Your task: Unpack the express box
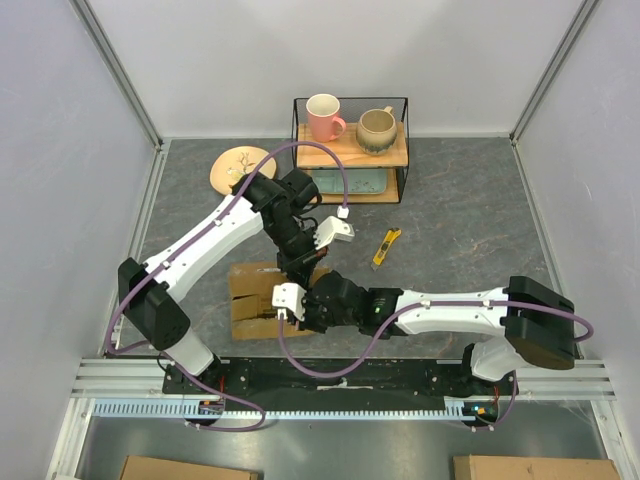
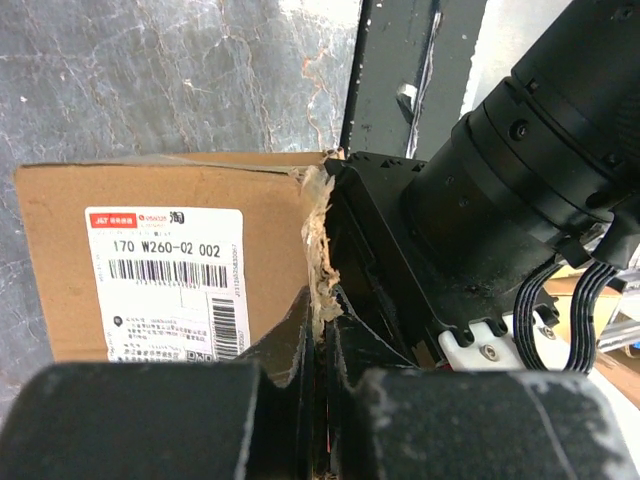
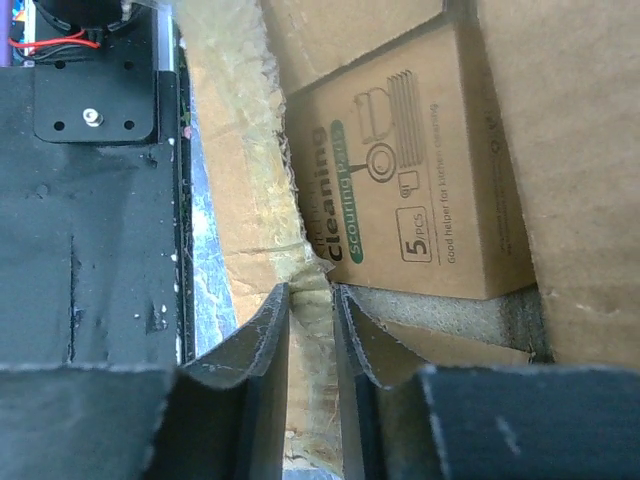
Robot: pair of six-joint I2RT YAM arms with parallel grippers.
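Note:
The express box [image 1: 250,305] sits at the table's front, partly hidden by both arms. In the left wrist view my left gripper is shut on its torn, taped edge beside a labelled panel [image 2: 70,250]. In the right wrist view my right gripper has its fingertips at a taped flap edge [image 3: 240,150]; whether they grip it is hard to tell. Inside the opened box lies a smaller "cleaning scouring" carton [image 3: 390,170].
A yellow box cutter [image 1: 387,243] lies right of the box. At the back stand a rack with two mugs [image 1: 350,145] and a round plate [image 1: 230,175]. The right half of the table is mostly clear.

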